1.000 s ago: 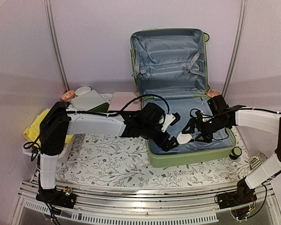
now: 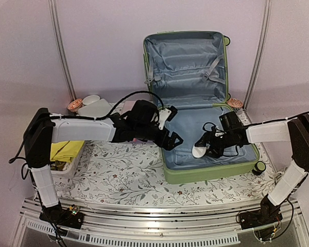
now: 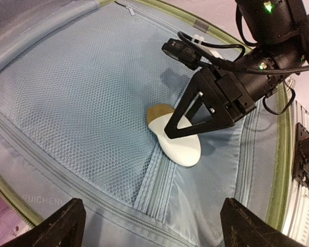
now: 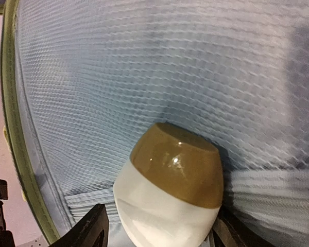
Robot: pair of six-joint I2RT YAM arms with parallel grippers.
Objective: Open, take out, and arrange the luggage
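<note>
The green suitcase (image 2: 206,175) lies open, its lid (image 2: 185,67) raised at the back. Inside its blue base is a white object with a tan end, which fills the lower middle of the right wrist view (image 4: 165,206). My right gripper (image 2: 207,145) is around this object, fingers on either side; whether they grip it firmly I cannot tell. My left gripper (image 2: 172,140) hangs over the left part of the base, open with nothing between its fingers.
A white bin with yellow cloth (image 2: 64,151) sits at the left. Bowls (image 2: 91,99) and flat boards stand at the back left. A small dark round item (image 2: 259,168) is beside the suitcase's front right. The front-left table is clear.
My left arm has moved back and slightly left, away from the white object. My right gripper has shifted slightly down and left around the object.
</note>
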